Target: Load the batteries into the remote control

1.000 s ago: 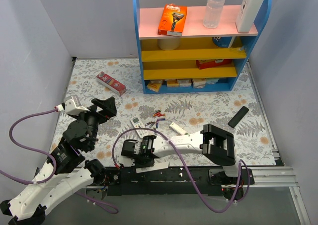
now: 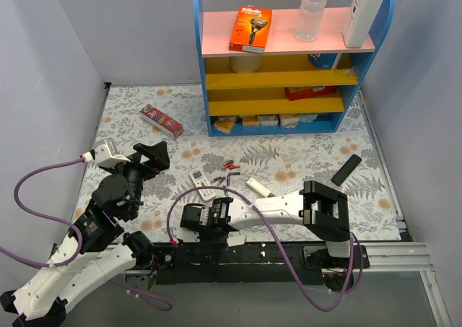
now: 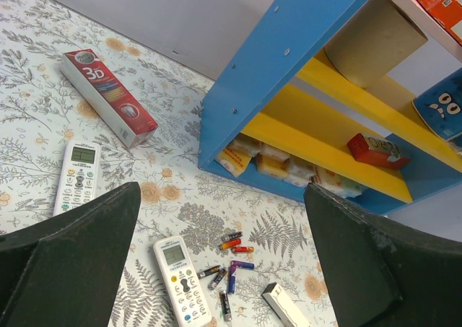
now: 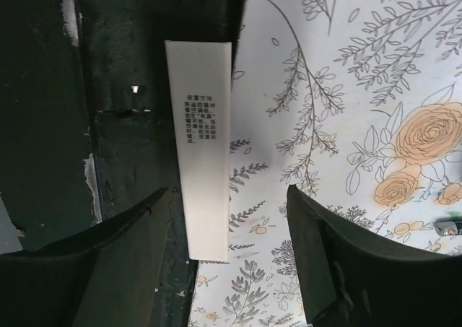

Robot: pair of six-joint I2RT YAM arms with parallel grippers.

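Note:
A white remote (image 3: pixel 182 284) lies face up on the mat, and another remote (image 3: pixel 76 179) lies to its left. Right of the nearer remote are several loose batteries (image 3: pixel 231 244), some red, some dark. A long white flat piece with printed text (image 4: pixel 206 154) lies over the dark front edge and mat. Above that piece my right gripper is open, nothing held. In the top view this arm covers most of the piece. My left gripper is open and empty, raised at the left over the mat.
A blue and yellow shelf unit (image 2: pixel 274 79) stands at the back. A red box (image 2: pixel 162 121) lies back left. A small white box (image 2: pixel 259 188) and a black slab (image 2: pixel 346 169) are on the mat. Free mat spreads at the right.
My right gripper moved slightly to the right along the front edge. It now hides more of the white piece. The left arm stayed still.

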